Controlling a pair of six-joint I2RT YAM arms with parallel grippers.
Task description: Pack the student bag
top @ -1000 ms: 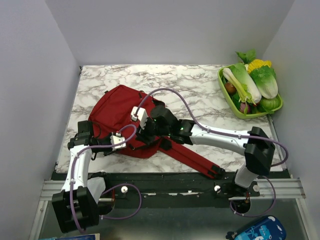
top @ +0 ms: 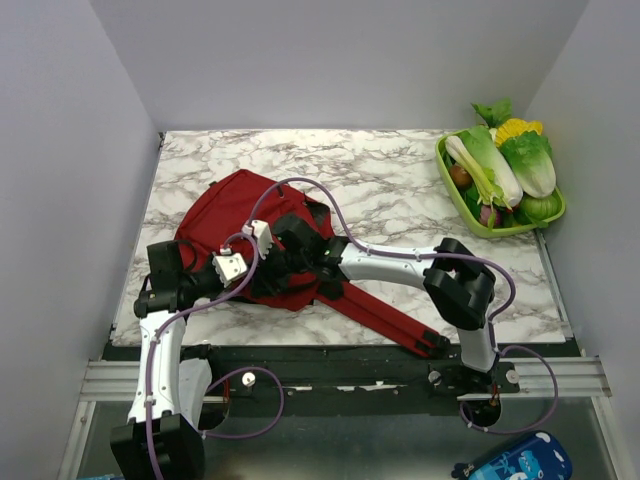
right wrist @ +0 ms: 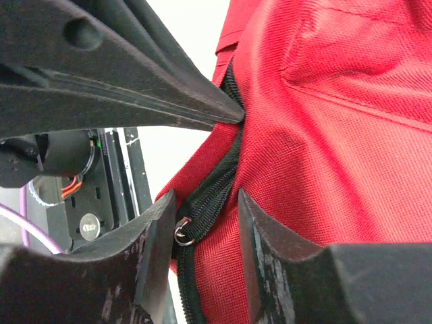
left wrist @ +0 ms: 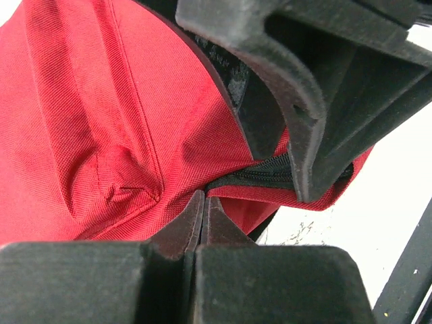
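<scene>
The red bag (top: 235, 215) lies flat on the left of the marble table, its strap stretched toward the front right. In the left wrist view, my left gripper is shut, with the thin red bag edge at the end of the black zipper pinched at its tips. My right gripper stands part open, its fingers on either side of the zipper edge. A metal zipper pull (right wrist: 183, 231) shows by its left finger. In the top view both grippers meet over the bag's front edge, hiding the zipper there.
A green basket (top: 490, 230) of vegetables stands at the back right. A blue patterned case (top: 520, 460) lies below the table's front edge at right. Marble between bag and basket is clear. Purple cables (top: 400, 252) run along both arms.
My right arm has moved left and slightly down over the bag, bringing its gripper close to the left one. The left gripper has shifted slightly left and back.
</scene>
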